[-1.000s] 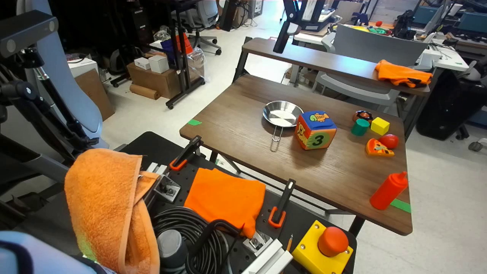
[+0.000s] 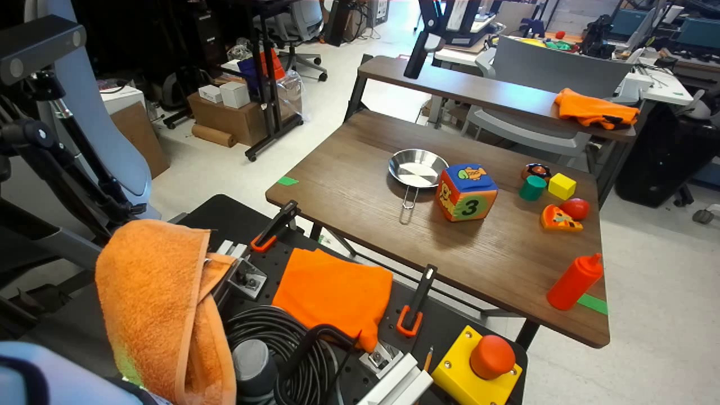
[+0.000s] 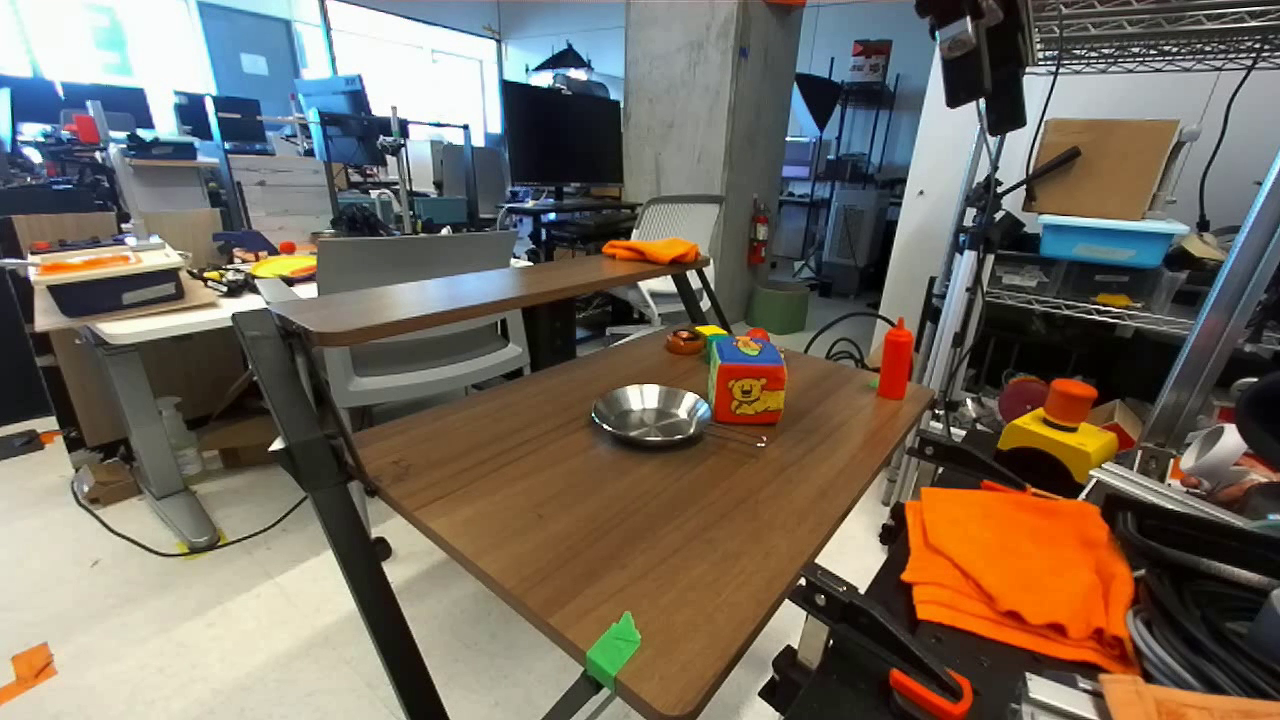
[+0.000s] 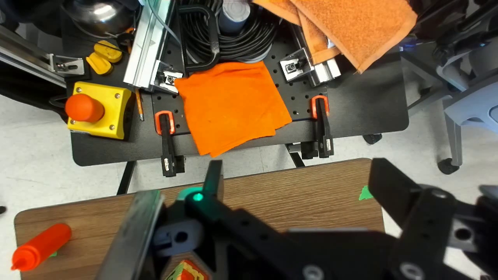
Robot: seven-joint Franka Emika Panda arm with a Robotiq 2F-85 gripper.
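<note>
My gripper stands open in the wrist view, its dark fingers (image 4: pixel 213 179) wide apart with nothing between them. It hangs high above the brown table (image 2: pixel 351 182), clear of everything on it. A steel pan (image 2: pixel 418 169) sits near the middle, its wire handle towards the front edge. Close beside it is a big picture block (image 2: pixel 467 193). At the right end are a green cylinder (image 2: pixel 532 188), a yellow block (image 2: pixel 561 186), a dark round item (image 2: pixel 536 171), a red ball-like toy (image 2: pixel 575 208) and a pizza slice (image 2: pixel 561 219). A red bottle (image 2: pixel 575 282) stands near the front right corner.
A raised shelf (image 2: pixel 472 90) runs along the table's back, with an orange cloth (image 2: pixel 594 109) at one end. In front, a black cart carries clamps, cables, another orange cloth (image 2: pixel 334 291) and a yellow box with a red button (image 2: pixel 491 356). The table's left part is clear.
</note>
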